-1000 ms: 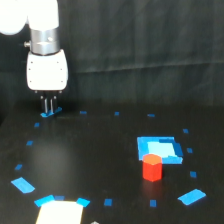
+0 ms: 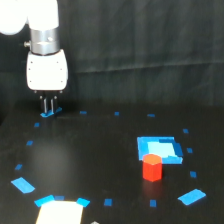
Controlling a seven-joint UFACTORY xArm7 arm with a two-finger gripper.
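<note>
A small red block sits on the dark table at the right, just in front of a blue-edged square with a pale middle and partly covering its near edge. Far off at the back left, my gripper hangs from the white arm, pointing down and well away from the red block. Its fingers are too small here to show how far apart they stand, and no object shows between them.
Small blue squares dot the table, with larger light-blue strips at the left and right front. A pale object is cut off by the bottom edge. The middle of the table is clear.
</note>
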